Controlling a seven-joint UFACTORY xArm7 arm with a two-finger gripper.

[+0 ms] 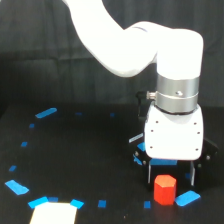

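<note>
A red block rests on the black table near the bottom edge of the camera view, right of centre. My white gripper points down just above or behind it, with its dark fingers spread wide apart. The block shows below the hand, between the two fingers as seen from here. Nothing is visibly clasped. The fingertips are dark against the black table, so their exact height and distance from the block cannot be made out.
Blue tape marks lie scattered over the table, including a strip right of the block. A pale, light-coloured object stands at the bottom left edge. Between them, the left and middle of the table are largely clear.
</note>
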